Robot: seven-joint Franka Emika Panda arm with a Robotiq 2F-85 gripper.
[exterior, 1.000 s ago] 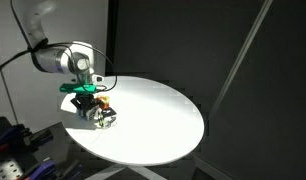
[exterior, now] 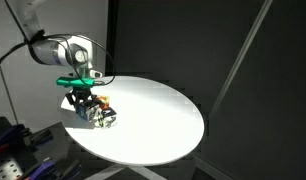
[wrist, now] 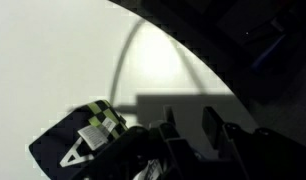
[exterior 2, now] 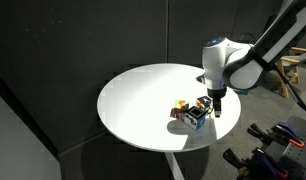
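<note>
My gripper [exterior: 81, 97] points down over the near-left part of the white table [exterior: 153, 105], beside a cluster of small colourful boxes [exterior: 104, 111]. In the wrist view the dark fingers of the gripper stand apart, open, with nothing seen between their tips. Left of them lies a dark box [wrist: 61, 142] with a checkered patch and a white triangle. Exterior view 2 shows red, yellow and green pieces [exterior 2: 179, 107] next to a blue-and-black box [exterior 2: 194, 118]; the gripper [exterior 2: 217, 103] is just right of them. The lower parts of the fingers are dark and blurred.
Most of the round table top [exterior 2: 143, 90] is clear, away from the boxes. Its edge [wrist: 208, 62] curves close by the gripper in the wrist view, with dark floor beyond. Cables loop around the arm [exterior: 80, 52].
Over the last second the arm has risen a little and shifted slightly left in exterior view 1. The boxes appear to stay in place.
</note>
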